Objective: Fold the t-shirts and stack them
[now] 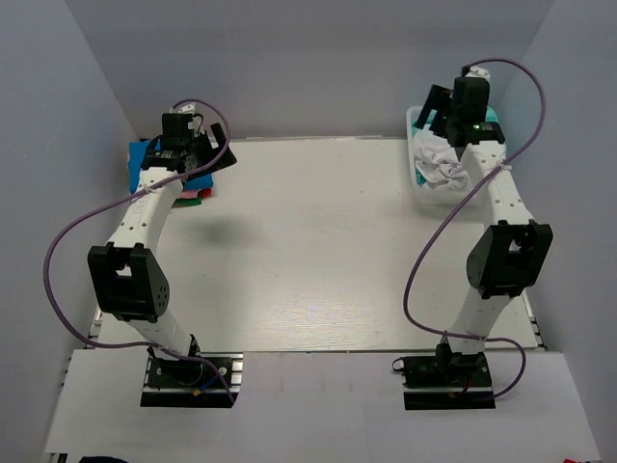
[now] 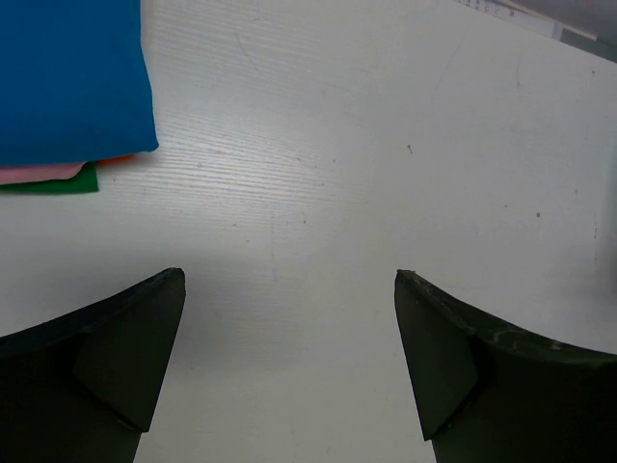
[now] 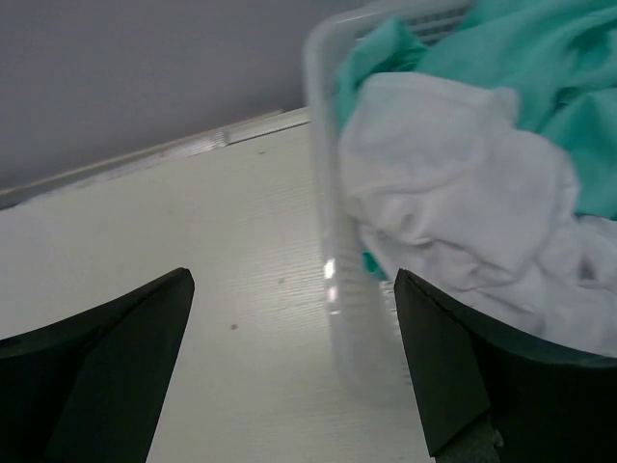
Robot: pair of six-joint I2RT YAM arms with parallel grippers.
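Note:
A white basket point(image 3: 339, 275) at the back right holds a crumpled white shirt point(image 3: 448, 183) and a teal shirt point(image 3: 540, 53). My right gripper point(image 1: 432, 111) hangs over the basket's left part, open; in the right wrist view the basket wall shows between its fingers, which hold nothing. At the back left lies a stack of folded shirts, blue point(image 2: 72, 82) on top, with pink point(image 2: 43, 174), green point(image 2: 72, 185) and orange edges below. My left gripper point(image 1: 224, 145) stands open near the stack's right side, only bare table between its fingers. The arm partly hides the stack in the top view.
The white table point(image 1: 308, 241) is bare across its middle and front. Grey walls point(image 1: 318, 68) close off the back and both sides. Purple cables point(image 1: 416, 275) loop over both arms.

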